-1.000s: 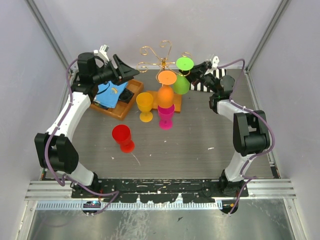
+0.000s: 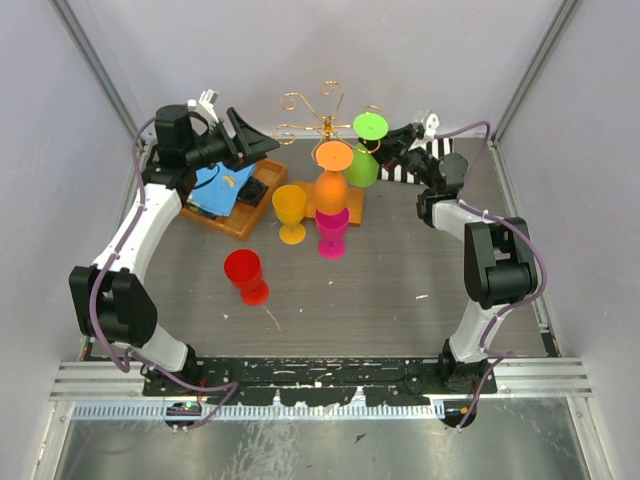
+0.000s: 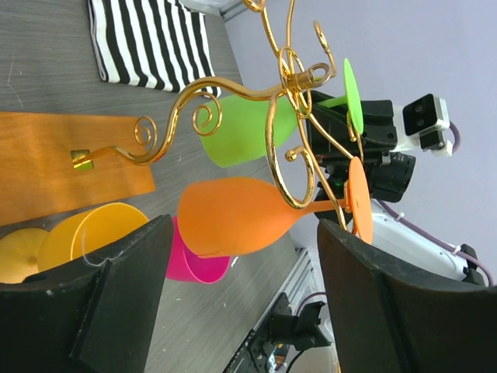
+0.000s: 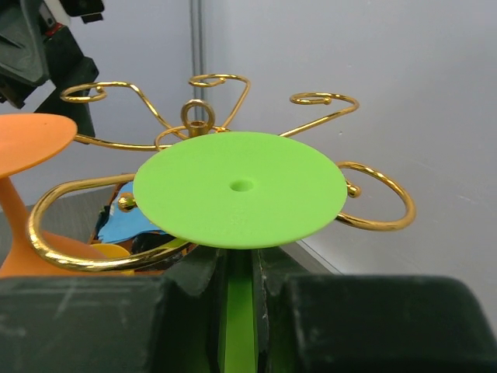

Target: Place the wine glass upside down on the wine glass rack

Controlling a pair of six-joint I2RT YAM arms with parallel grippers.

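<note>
A gold wine glass rack (image 2: 326,126) with curled arms stands at the back centre. The green wine glass (image 2: 361,169) is upside down at the rack's right side, its round base (image 4: 241,190) uppermost, over a gold loop. My right gripper has its fingers close on both sides of the green stem, below the base. Whether the loop bears the glass is hard to see. An orange wine glass (image 3: 237,216) hangs upside down from a neighbouring arm. Left of the rack, my left gripper is open in the air, nothing between its fingers.
Yellow (image 2: 290,205), magenta (image 2: 332,228) and red (image 2: 243,268) glasses stand upright on the table in front of the rack. A wooden tray (image 2: 241,222) with a blue cloth lies at left. A striped cloth (image 3: 152,45) is at back right. The front right table is clear.
The green glass and right gripper shift only very slightly at the rack's right side. My left arm and the other glasses stay where they were.
</note>
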